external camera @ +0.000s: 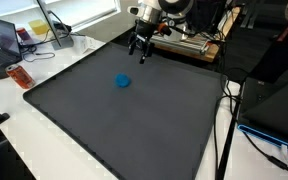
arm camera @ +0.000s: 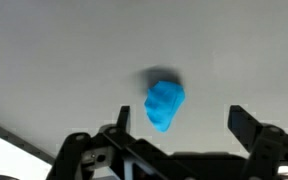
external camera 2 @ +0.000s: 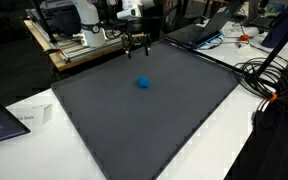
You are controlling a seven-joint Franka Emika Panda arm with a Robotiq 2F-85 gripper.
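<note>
A small bright blue object [external camera: 122,80] lies on the dark grey tabletop [external camera: 134,120]; its exact kind is hard to tell. Exterior view 2 has the same blue object [external camera 2: 143,82] near the middle of the table. Seen from the wrist, the blue object [arm camera: 164,105] is below and between the spread fingers, nearer the left one, touching neither. My gripper [external camera: 141,46] is open above the table's far end, with nothing between its fingers. In exterior view 2 the gripper [external camera 2: 137,46] hangs beyond the blue object.
An orange-red can [external camera: 20,76] and a laptop [external camera: 9,37] stand beyond the left edge. Cables [external camera 2: 269,80] lie along the right side in exterior view 2. Most of the tabletop is bare.
</note>
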